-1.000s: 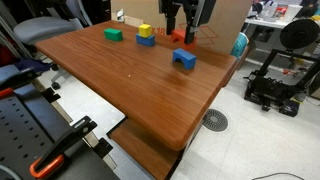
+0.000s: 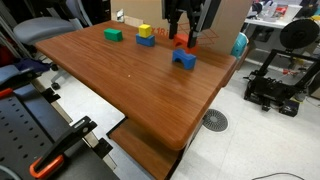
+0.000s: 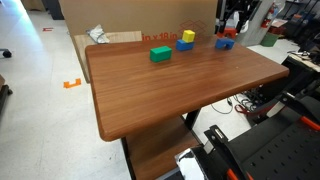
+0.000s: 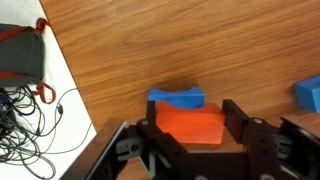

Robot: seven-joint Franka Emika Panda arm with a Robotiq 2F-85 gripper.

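Note:
A red block (image 2: 181, 40) sits between the fingers of my gripper (image 2: 182, 37), which is shut on it. The wrist view shows the red block (image 4: 190, 124) held close to the camera, with a fingertip on either side. Beside it in that view is a blue arch-like block (image 4: 177, 98), partly covered by the red one. In exterior view 1 this blue block (image 2: 184, 59) rests on the wooden table, just in front of and below the red block. Whether the two touch cannot be told.
A yellow block (image 2: 145, 30) is stacked on another blue block (image 2: 146, 41) to the left. Farther left lies a green block (image 2: 113, 35). The near part of the wooden table (image 2: 150, 95) is bare, and its right edge runs close to the blue arch-like block.
Over the last second my gripper has come down slightly with the red block in it. The other blocks look unmoved.

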